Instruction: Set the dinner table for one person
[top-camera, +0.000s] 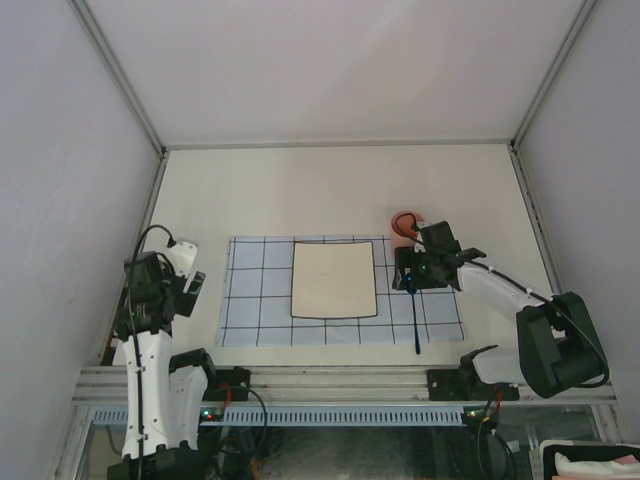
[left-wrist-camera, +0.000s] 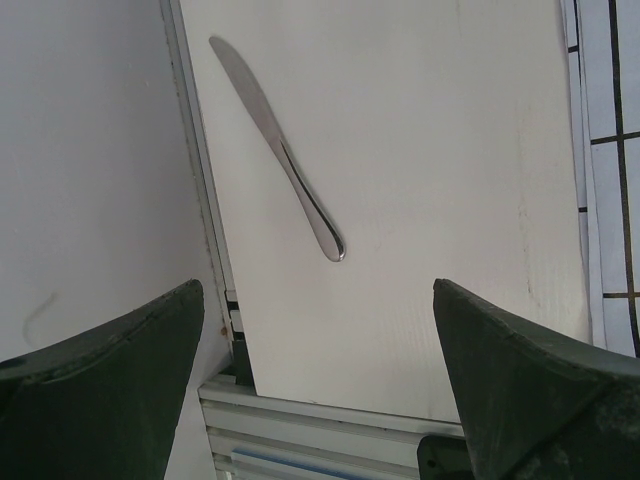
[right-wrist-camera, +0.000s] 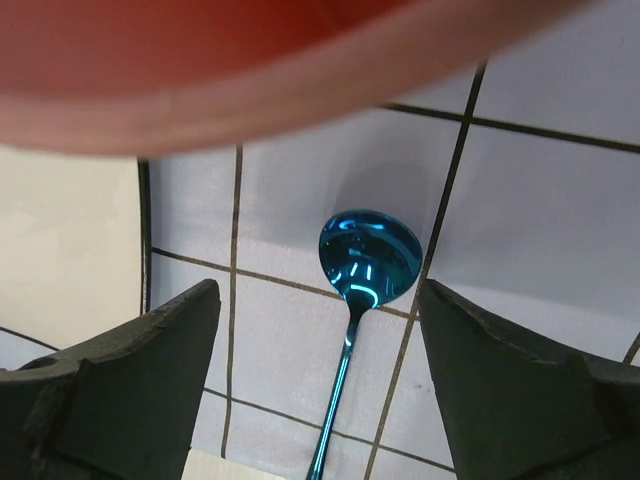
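Observation:
A cream square plate (top-camera: 334, 280) rests on the white gridded placemat (top-camera: 261, 284). To its right lies a blue metallic spoon (right-wrist-camera: 370, 255), bowl toward the back, handle (top-camera: 416, 325) toward the front edge. My right gripper hovers over the spoon with its fingers apart, and nothing is held between them. A pink cup (top-camera: 394, 240) stands just behind that gripper; its rim (right-wrist-camera: 300, 110) fills the top of the right wrist view. At the far left, my left gripper is open and empty. Beyond its fingers a silver knife (left-wrist-camera: 275, 140) lies on the bare table.
Walls (top-camera: 85, 200) close in both sides and the back. The table behind the placemat (top-camera: 290, 190) is clear. A bin (top-camera: 590, 461) sits at the bottom right corner, off the table.

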